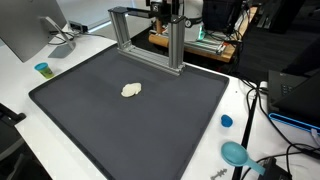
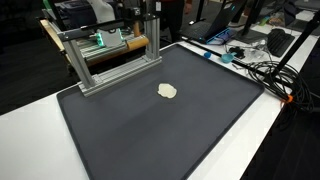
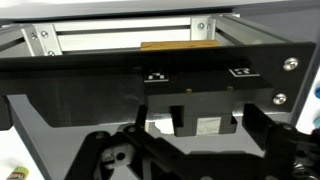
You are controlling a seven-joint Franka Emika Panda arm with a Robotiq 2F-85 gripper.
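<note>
The wrist view has my gripper open, its dark fingers [image 3: 157, 84] set well apart with nothing held between them. It hangs over a black bar [image 3: 80, 82] of the metal frame, and a black block with a pale label [image 3: 208, 126] shows just below the gap. Whether the fingers touch the bar I cannot tell. In both exterior views the gripper is hard to make out among the dark parts at the top. A cream, flat, irregular piece [image 1: 131, 90] lies alone on the dark mat [image 2: 185, 130], apart from the frame.
The silver frame [image 2: 112, 72] stands along the mat's edge. Off the mat are a green-blue cup [image 1: 43, 70], a blue object [image 1: 226, 121] and a turquoise ladle-like item [image 1: 238, 156]. Cables [image 2: 280, 75] lie beyond the mat, most of which is bare.
</note>
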